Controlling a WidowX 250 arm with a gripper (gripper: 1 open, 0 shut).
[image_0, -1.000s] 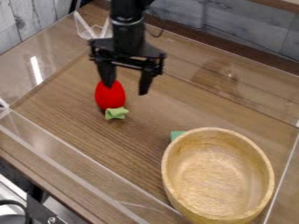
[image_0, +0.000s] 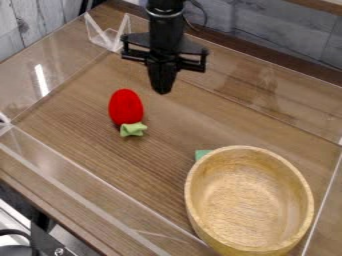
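Note:
The black gripper (image_0: 163, 70) hangs over the upper middle of the wooden table (image_0: 80, 160), above and right of a red oval object (image_0: 126, 107), apart from it. Nothing clear shows between its fingers; how far they are apart is hard to tell. Just below the red object lies a small pale green piece (image_0: 132, 130).
A large yellow bowl (image_0: 250, 200) fills the lower right, with another small green piece (image_0: 202, 154) at its upper edge. The table's middle and right side above the bowl are clear. A black cable lies at the lower left corner.
The gripper has moved up and to the right, away from the red object, which it was over. The red object and the green pieces look to be in the same places.

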